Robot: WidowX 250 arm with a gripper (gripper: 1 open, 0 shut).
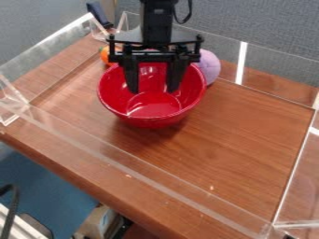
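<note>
My black gripper (153, 75) hangs from the top centre over a red bowl (152, 110) on the wooden table, its two fingers apart above the bowl's interior. I see nothing held between them. The bowl's back rim is partly hidden by the gripper. Behind the bowl at right is a purple round object (210, 67), and at back left an orange object (107, 58) is mostly hidden.
Clear panels edge the wooden table (225, 159) at left, back and right. The table's front and right are free. A cardboard box (97, 223) lies off the table at lower left.
</note>
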